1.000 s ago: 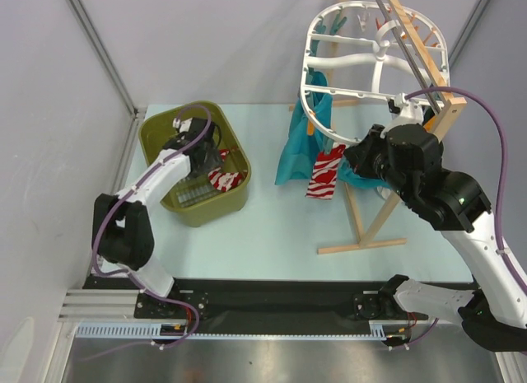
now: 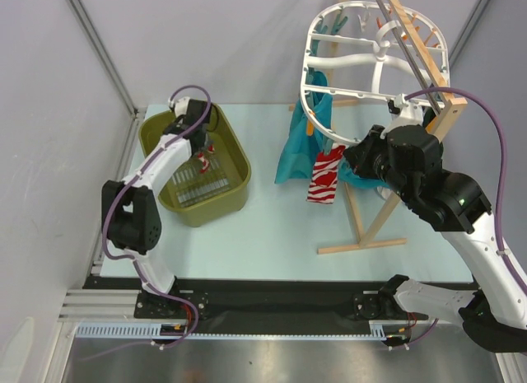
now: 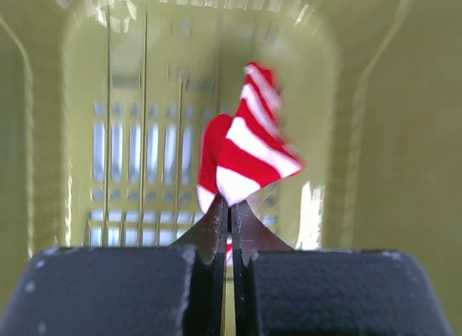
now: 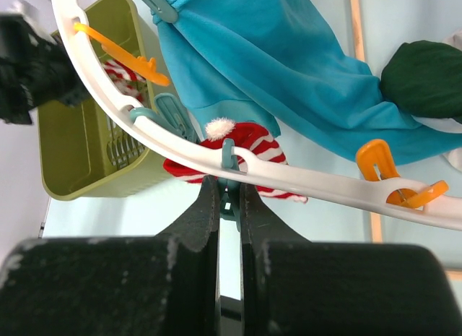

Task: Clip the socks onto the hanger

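Note:
In the olive bin, my left gripper is shut, with a red-and-white striped sock [image 3: 253, 144] pinched at its fingertips. The sock's folded upper part spreads beyond the tips, above the bin floor. From the white round hanger [image 4: 310, 181] hangs another red-and-white striped sock [image 2: 324, 175], just under the rim. My right gripper is shut on a dark green clip [image 4: 229, 159] at this rim, right by that sock. How firmly the clip bites the cloth is hidden.
The olive bin [image 2: 235, 198] shows no other sock. Teal cloth [image 2: 296, 148] hangs beside the striped sock. Orange clips [image 4: 379, 162] sit along the rim. A wooden stand [image 2: 362, 246] carries the hanger. The table between bin and stand is clear.
The striped sock, at the bin's right side a second ago, is now farther up and left, at the left arm's fingertips. The right arm has stayed still.

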